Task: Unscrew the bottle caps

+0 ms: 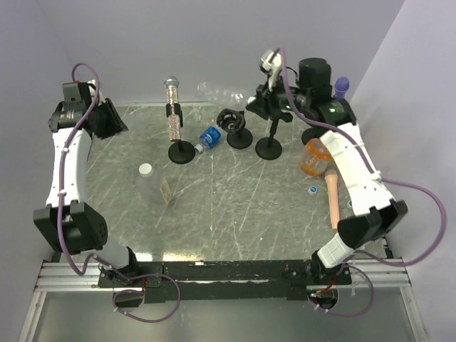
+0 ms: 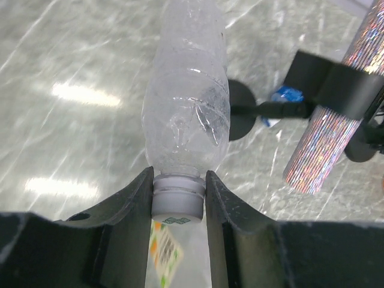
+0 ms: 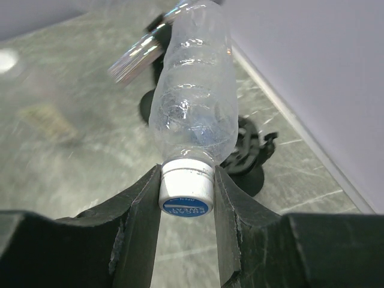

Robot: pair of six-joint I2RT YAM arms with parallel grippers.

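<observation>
My left gripper is shut on the grey cap of a clear plastic bottle, whose body stretches away past the fingertips. From above, the left gripper is at the left edge of the table, and its bottle is hard to make out. At the back, my right gripper is shut on the white cap of another clear bottle. That bottle points left. Both caps sit on their bottle necks. A clear bottle with a white cap stands upright on the left of the table.
Several black stands, one holding a glittery microphone, line the back. A blue-labelled bottle lies between them. An orange-banded jar, a tan microphone and a blue cap lie at right. The front middle is clear.
</observation>
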